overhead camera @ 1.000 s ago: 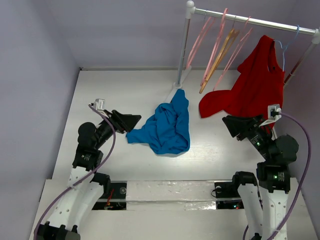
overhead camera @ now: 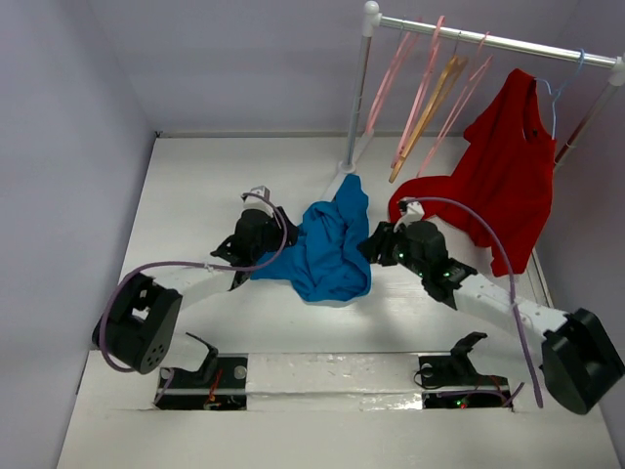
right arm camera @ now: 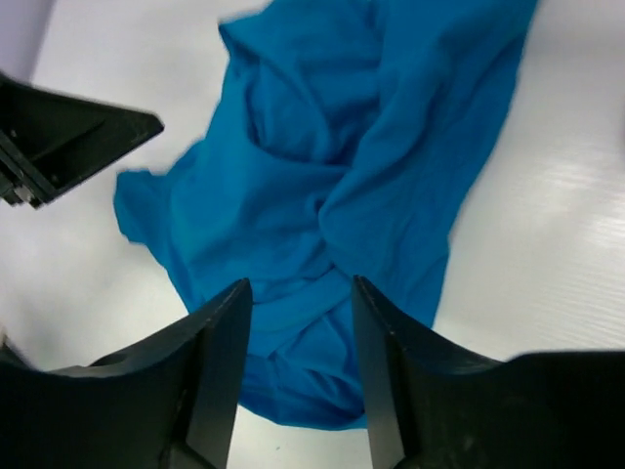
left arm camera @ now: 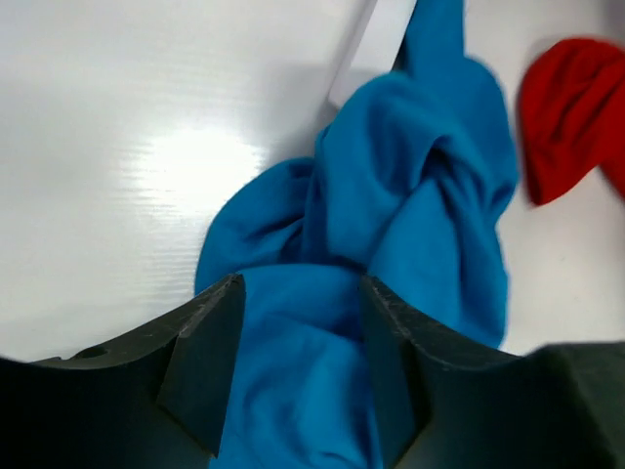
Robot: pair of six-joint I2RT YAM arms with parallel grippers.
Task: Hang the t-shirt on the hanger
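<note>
A crumpled blue t-shirt [overhead camera: 327,249] lies on the white table, filling much of both wrist views [left arm camera: 420,186] [right arm camera: 293,215]. My left gripper [overhead camera: 286,230] hangs over its left part; in the left wrist view its fingers [left arm camera: 195,371] are apart above the cloth, nothing seen gripped. My right gripper [overhead camera: 376,249] hovers at the shirt's right edge, open, with the cloth below its fingers [right arm camera: 205,371].
A rail [overhead camera: 498,41] at the back right carries pink hangers [overhead camera: 425,83], wooden hangers [overhead camera: 435,103] and a red shirt [overhead camera: 508,166]. Its upright [overhead camera: 354,107] stands behind the blue shirt. The table's left part [overhead camera: 181,195] is clear.
Both arms have swung inward toward the blue t-shirt: the left gripper to the right, the right gripper leftward from beside the red shirt. The blue t-shirt looks unmoved.
</note>
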